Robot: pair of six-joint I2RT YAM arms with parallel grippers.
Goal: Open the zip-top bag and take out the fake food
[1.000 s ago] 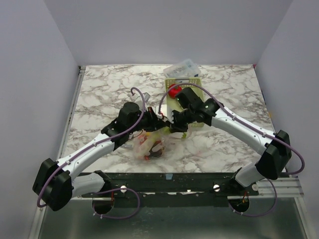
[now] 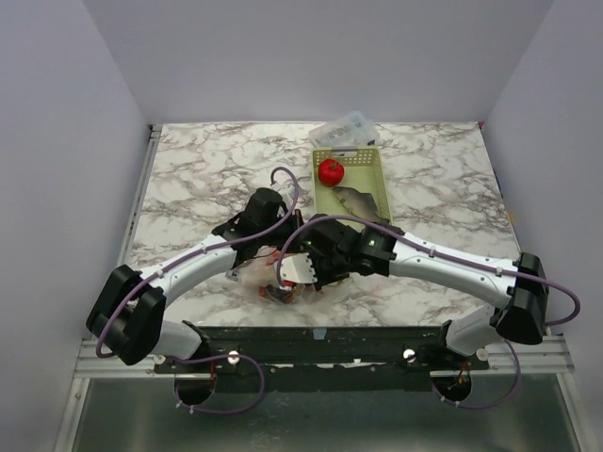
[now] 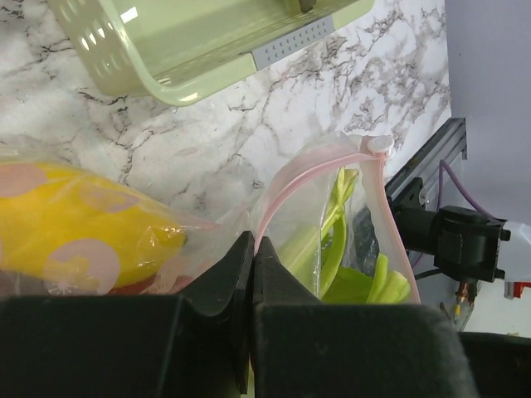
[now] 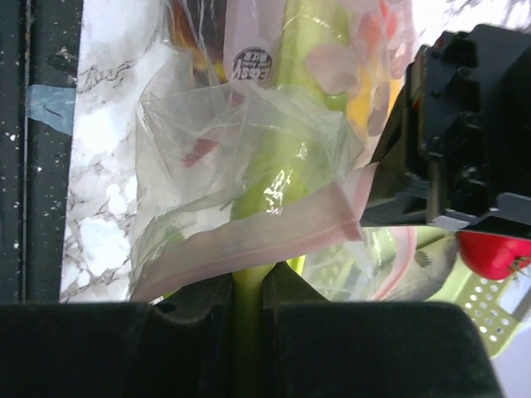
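Observation:
Clear plastic with a pink zip edge forms the zip top bag (image 3: 286,177), its mouth spread in the left wrist view. My left gripper is shut on the bag's rim, where the pink strip runs to its fingertips. Inside the bag lie a yellow item (image 3: 91,224) and others that the plastic blurs. A long green vegetable (image 4: 278,186) passes out through the mouth in the right wrist view. My right gripper is shut on its stalk, just outside the zip strip (image 4: 265,236). From above, both arms hide much of the bag (image 2: 262,275).
Behind the bag stands a green basket (image 2: 384,193) holding a red tomato (image 2: 331,171) and a fish (image 2: 356,201). A clear container (image 2: 344,129) sits at the back. The marble table is free on the far left and right. The two grippers are very close together.
My right gripper has come forward and left from near the basket to the bag, uncovering the fish. My left gripper has shifted slightly, still by the bag's mouth.

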